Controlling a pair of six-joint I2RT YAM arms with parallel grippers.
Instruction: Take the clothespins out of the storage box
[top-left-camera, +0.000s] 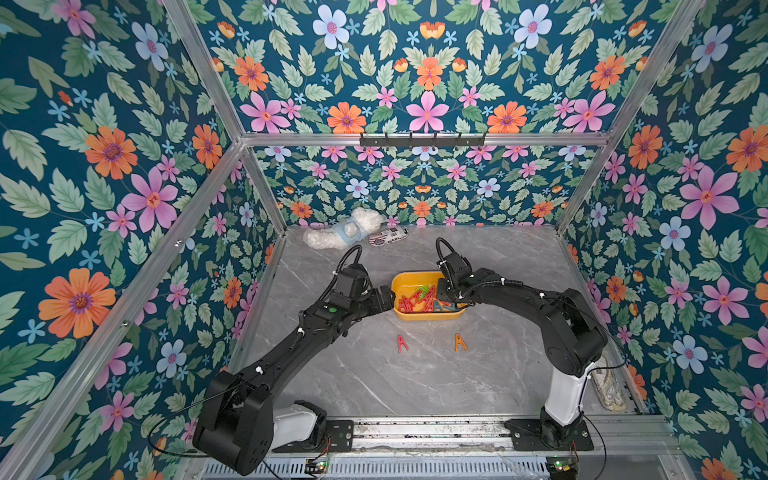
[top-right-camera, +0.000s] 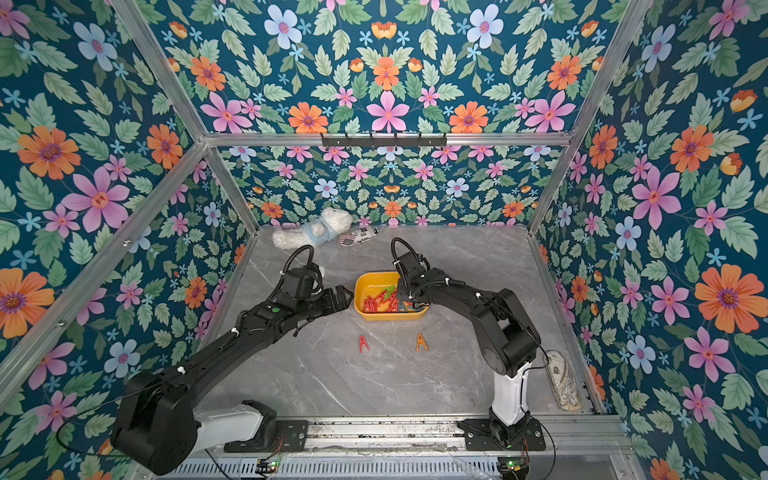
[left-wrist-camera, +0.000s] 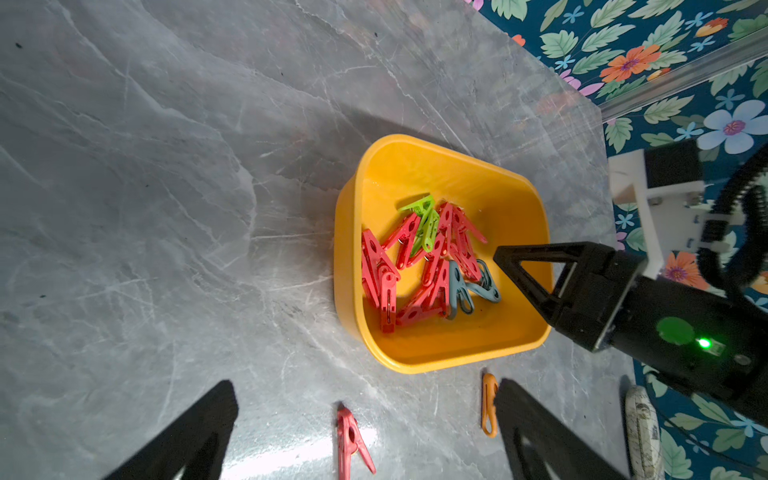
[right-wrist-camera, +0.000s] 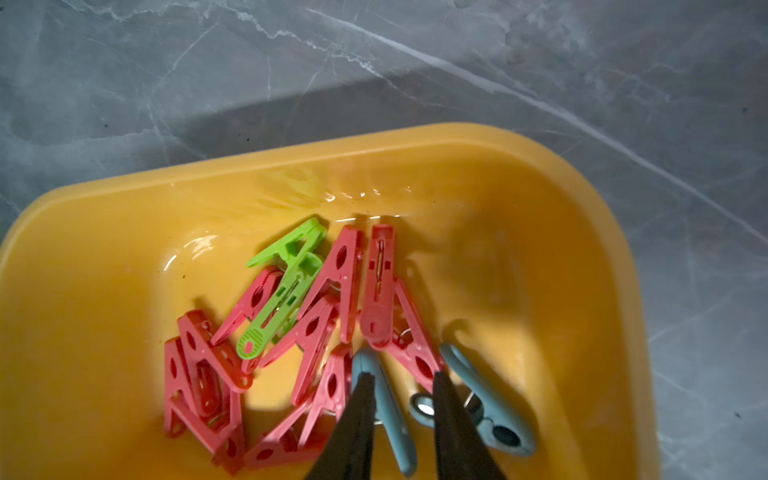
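Note:
The yellow storage box (top-left-camera: 412, 314) holds several red clothespins (right-wrist-camera: 340, 272), green ones (right-wrist-camera: 284, 300) and blue ones (right-wrist-camera: 492, 412). My right gripper is inside or just over the box at its right part, fingertips near the blue clothespins, part open with nothing clearly held. My left gripper stands open just left of the box, with nothing between its fingers. A red clothespin (left-wrist-camera: 352, 440) and an orange one (left-wrist-camera: 489, 404) lie on the table in front of the box.
A fluffy white object (top-left-camera: 320, 237) and a small patterned one (top-left-camera: 388, 236) lie at the back left. A worn pale object (top-right-camera: 564, 380) lies at the right edge. The grey table is otherwise clear around the box.

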